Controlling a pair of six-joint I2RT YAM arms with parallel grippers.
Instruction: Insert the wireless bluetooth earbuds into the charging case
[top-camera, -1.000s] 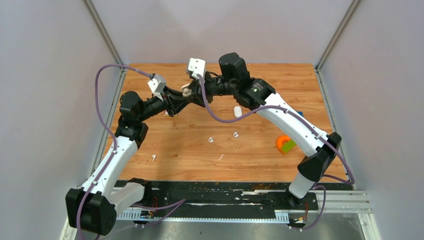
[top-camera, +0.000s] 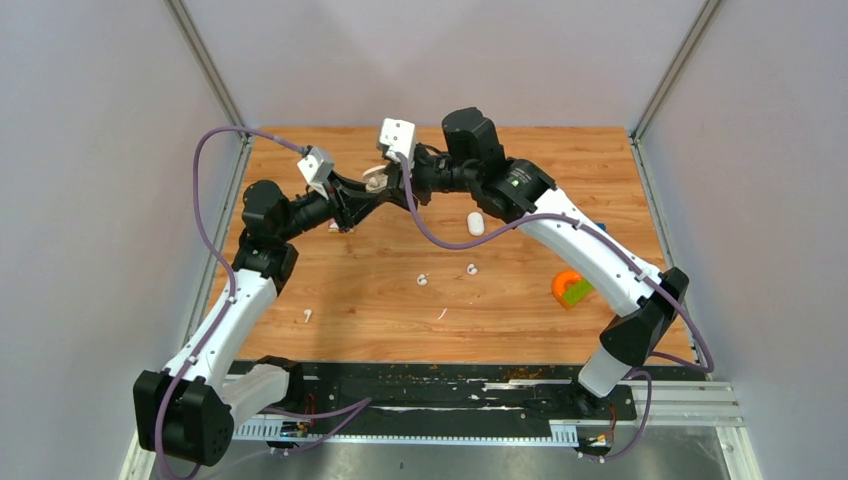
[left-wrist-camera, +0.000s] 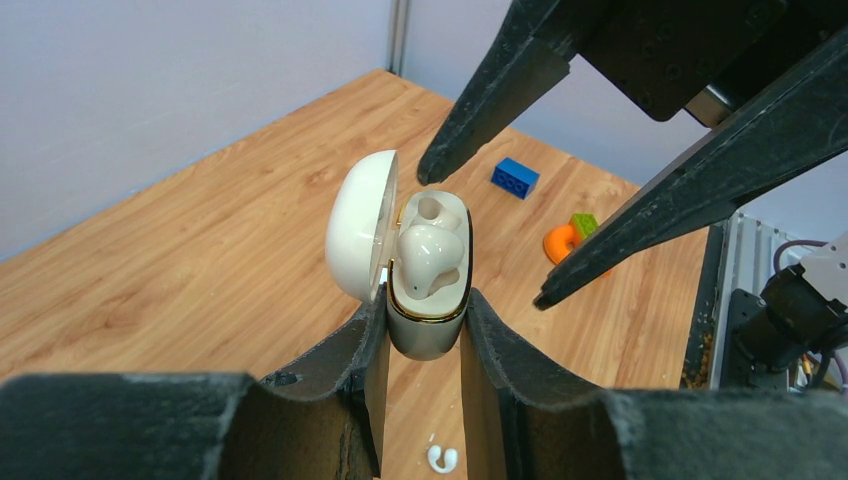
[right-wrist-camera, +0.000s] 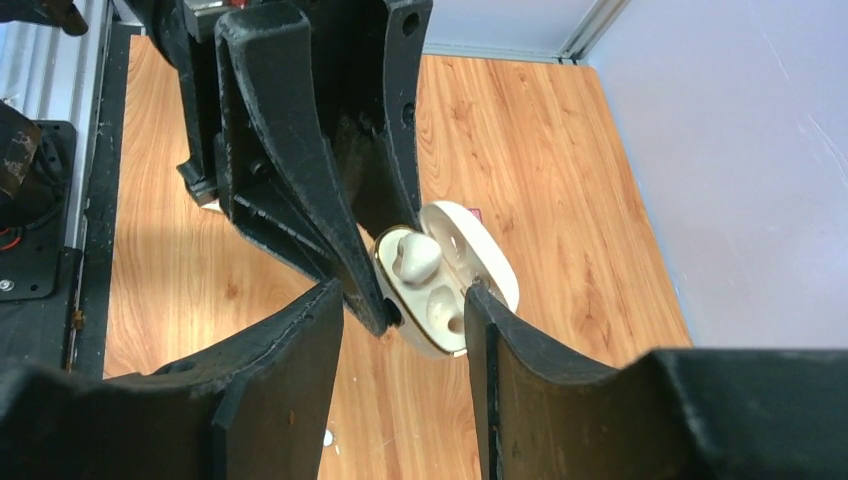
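A white charging case (left-wrist-camera: 424, 335) with a gold-edged rim is held above the table, its lid (left-wrist-camera: 352, 228) open. My left gripper is shut on the case body. One white earbud (right-wrist-camera: 416, 257) sits in one slot, and the other slot (right-wrist-camera: 445, 310) looks empty. My right gripper stands open beside the case, nothing held between its fingers; in the right wrist view the case lies just beyond its fingertips (right-wrist-camera: 477, 300). On the table at front left lies a small white piece with a stem (top-camera: 307, 315), seemingly another earbud.
Small white pieces (top-camera: 421, 280) lie mid-table. A white oblong object (top-camera: 476, 223) rests behind them. To the right are an orange ring (top-camera: 565, 287), a green block (top-camera: 577, 292) and a blue brick (left-wrist-camera: 515, 177). Much of the front table is clear.
The left arm and the case look nearly unmoved.
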